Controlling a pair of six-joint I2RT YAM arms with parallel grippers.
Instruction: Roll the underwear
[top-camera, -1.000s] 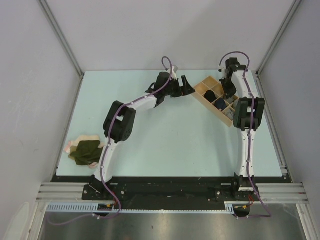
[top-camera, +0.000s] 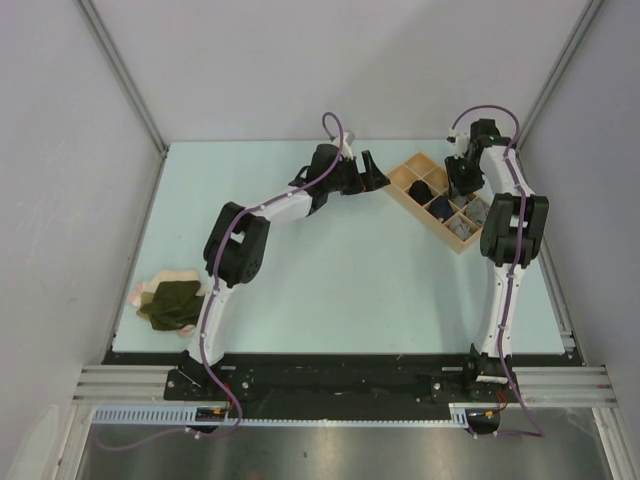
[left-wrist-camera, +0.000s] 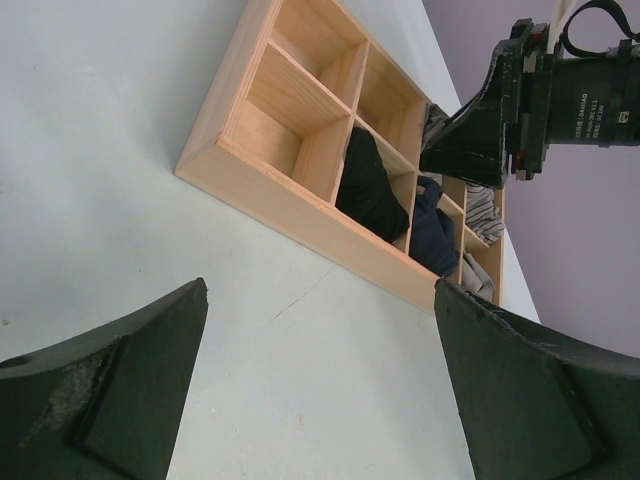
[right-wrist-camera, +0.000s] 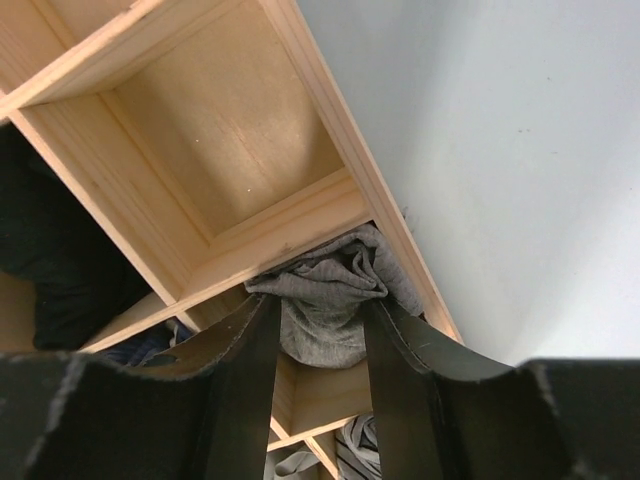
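A wooden divided box (top-camera: 405, 190) sits at the back right of the white table. My right gripper is open, its fingertips down at a grey bundled garment (right-wrist-camera: 335, 280) in one compartment, next to an empty one. A black bundle (left-wrist-camera: 370, 190) and a navy one (left-wrist-camera: 430, 230) fill other cells, with grey and striped bundles further along. My left gripper stands open beside the box's near left end, nothing between its fingers. A loose pile of dark green and pale garments (top-camera: 170, 300) lies at the front left of the table.
The middle of the table (top-camera: 330, 280) is bare. Walls enclose the table behind and at both sides. The right arm stands close over the box's right part.
My right arm has shifted slightly to the right over the box. The left arm and the garment pile have barely changed.
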